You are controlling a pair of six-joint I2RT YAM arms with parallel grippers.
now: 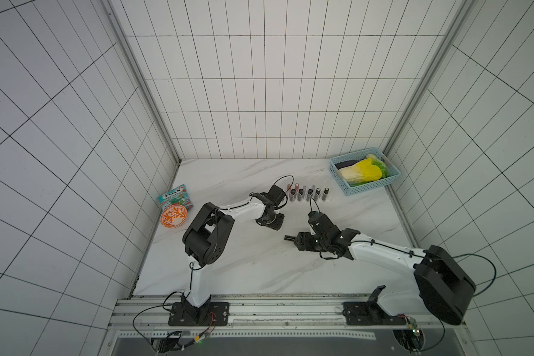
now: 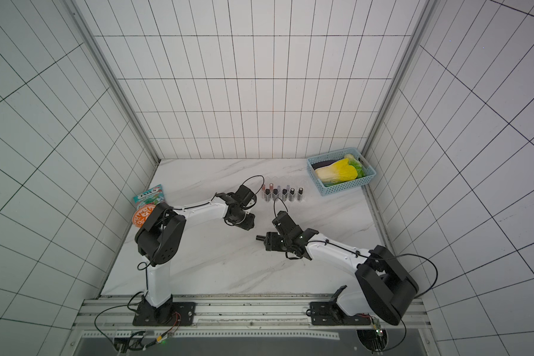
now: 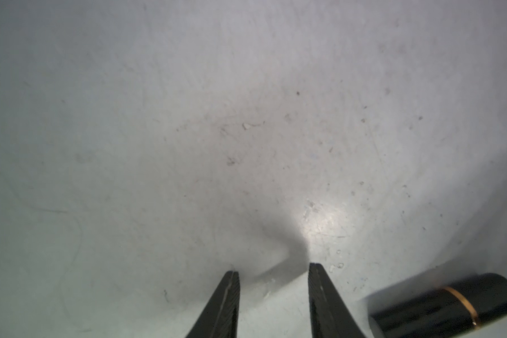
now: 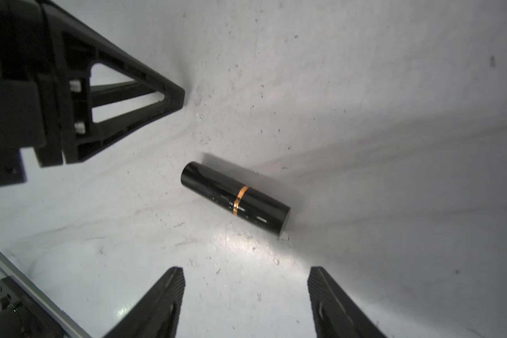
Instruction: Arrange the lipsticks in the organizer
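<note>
A black lipstick with a gold band lies flat on the table, below my right gripper, which is part open with nothing between its fingertips. In the left wrist view the same lipstick is at the lower right, outside my left gripper. That gripper's fingertips sit a little apart; I cannot see anything between them. Several lipsticks stand upright in a row at the back center, apparently in a clear organizer.
A blue basket of vegetables is at the back right. An orange and white bowl and a colorful packet lie at the left. The front of the table is clear.
</note>
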